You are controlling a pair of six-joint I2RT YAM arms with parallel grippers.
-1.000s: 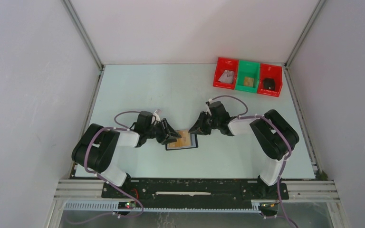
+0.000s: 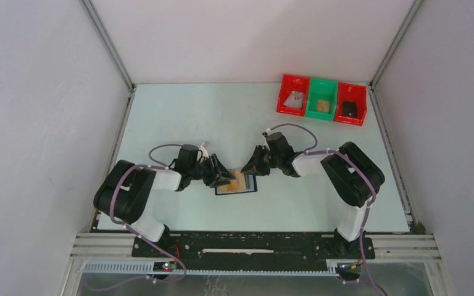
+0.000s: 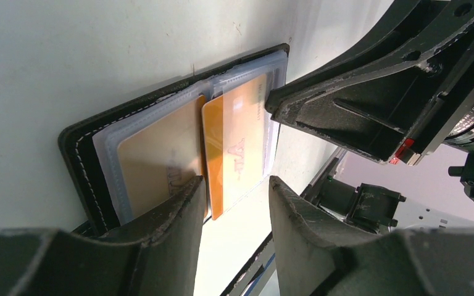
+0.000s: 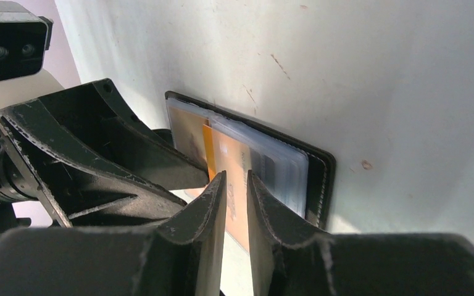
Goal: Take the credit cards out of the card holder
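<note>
The card holder (image 2: 236, 190) lies open between the grippers, a black cover with clear sleeves holding cards. In the left wrist view an orange-edged card (image 3: 241, 148) sits in a sleeve beside a tan card (image 3: 154, 166). My left gripper is part open over the holder, its fingertips near the orange card's edge. My right gripper has its fingers slightly apart over the orange-edged card (image 4: 228, 160); I cannot tell whether anything is between them.
Red and green bins (image 2: 321, 81) with small items stand at the back right. The table around the holder and toward the back left is clear.
My right gripper has shifted slightly left across the holder. The left arm and the holder look unchanged in the top view.
</note>
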